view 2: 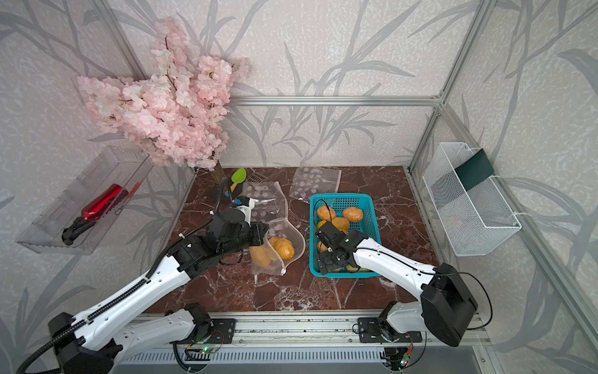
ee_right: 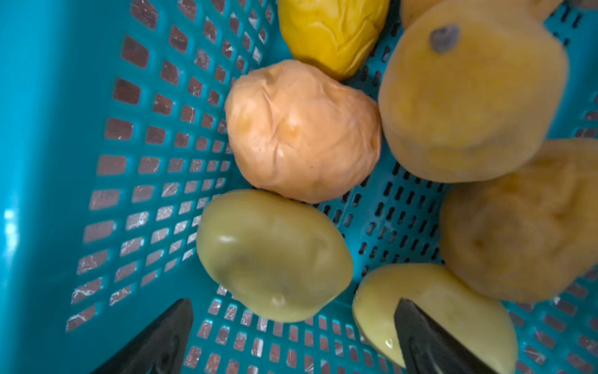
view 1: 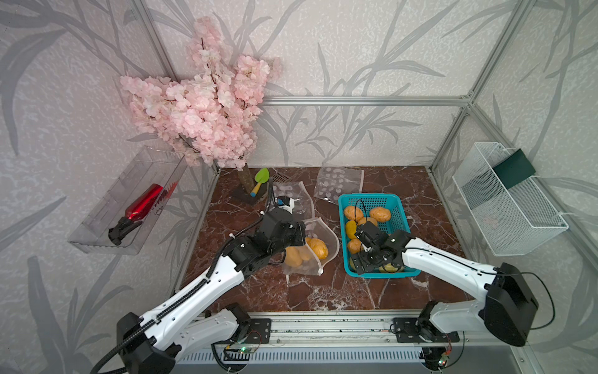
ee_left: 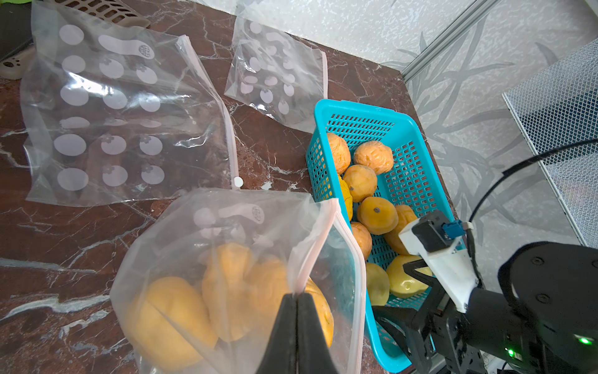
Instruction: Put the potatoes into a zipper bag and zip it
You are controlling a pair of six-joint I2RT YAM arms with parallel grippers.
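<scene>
A clear zipper bag [ee_left: 215, 293] with several yellow-orange potatoes [ee_left: 171, 321] inside lies on the marble table, its mouth gaping toward the basket. At the bag's upper rim my left gripper is shut, the film pinched between its fingertips. To the right stands a turquoise basket [view 1: 398, 212] holding more potatoes, among them a peach-coloured one [ee_right: 302, 131] and a yellow one [ee_right: 333, 31]. My right gripper is down in the basket, open, its fingers [ee_right: 165, 336] on either side of a greenish potato [ee_right: 274, 255]. Another greenish potato [ee_right: 436, 314] lies under its right finger.
Two flat, empty zipper bags [ee_left: 112, 112] [ee_left: 274, 68] lie behind the filled one. A green spoon [view 1: 261, 176] stands at the back left. A white wire basket [view 1: 507, 205] hangs on the right wall. Bare table shows in front of the bag.
</scene>
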